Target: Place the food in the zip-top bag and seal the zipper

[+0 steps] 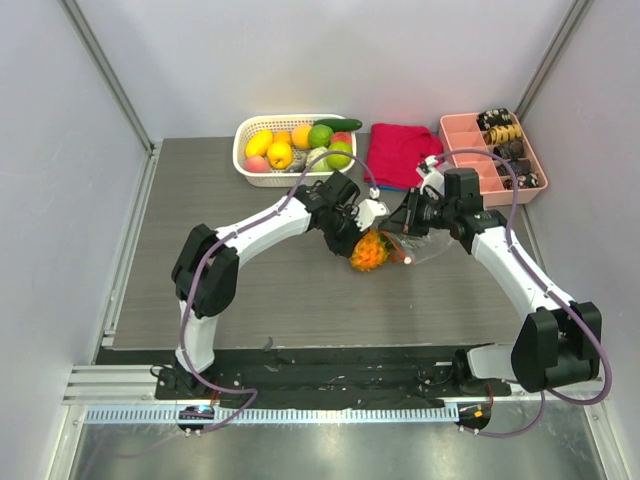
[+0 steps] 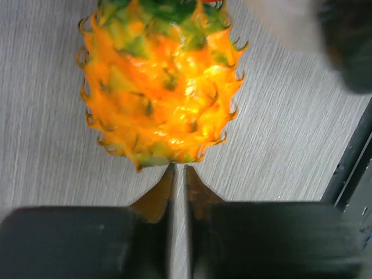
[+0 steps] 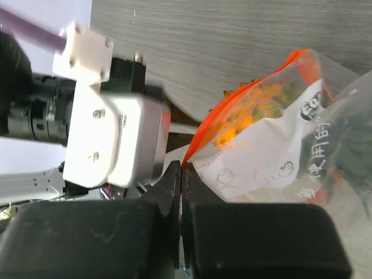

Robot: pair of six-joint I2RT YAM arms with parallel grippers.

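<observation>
An orange spiky fruit [image 1: 368, 252] with green patches lies on the table at the mouth of a clear bag [image 1: 430, 248] with an orange zip edge. In the left wrist view the fruit [image 2: 160, 87] sits just beyond my left gripper, which is shut with nothing between its fingertips. My right gripper is shut at the orange top edge of the bag [image 3: 261, 151], which rises from its fingertips. The left arm's body stands beside it in the right wrist view, and the fruit shows partly behind the bag.
A white basket [image 1: 243, 140] of fruit and vegetables stands at the back, beside a red cloth [image 1: 395, 152] and a pink compartment box [image 1: 460, 135]. The left and front of the table [image 1: 220, 310] are clear.
</observation>
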